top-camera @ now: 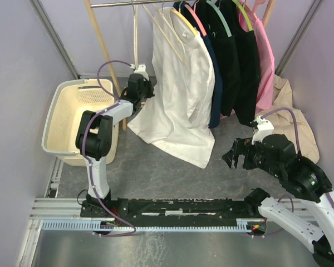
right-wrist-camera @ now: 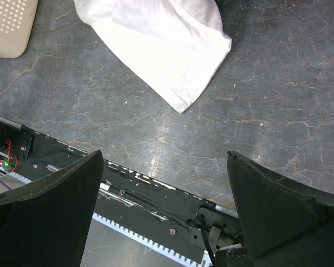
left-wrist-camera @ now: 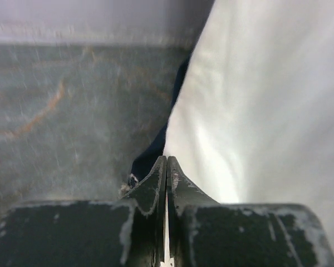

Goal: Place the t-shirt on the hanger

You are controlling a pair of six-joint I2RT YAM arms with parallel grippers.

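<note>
A white garment (top-camera: 181, 94) drapes from the yellow hanger under the rail, its hem on the floor. My left gripper (top-camera: 150, 93) is at its left edge, beside the basket. An empty white hanger (top-camera: 136, 33) hangs nearly edge-on from the rail, reaching down to that gripper's wrist. In the left wrist view the fingers (left-wrist-camera: 150, 192) meet at their tips, with a pale strip in the slit lower down, apparently part of the white garment. The white garment (left-wrist-camera: 267, 111) fills the right side of the area beyond, with grey floor at left. My right gripper (top-camera: 236, 154) stands open and empty over the floor, its fingers (right-wrist-camera: 50, 211) wide apart.
A cream basket (top-camera: 51, 125) stands at left. Several dark garments (top-camera: 242, 72) and a pink one (top-camera: 264, 61) hang on the right. Another empty white hanger (top-camera: 170, 41) sits before the white garment. Beige cloth (top-camera: 292, 111) lies at right. Bare floor (top-camera: 167, 183) fills the front middle.
</note>
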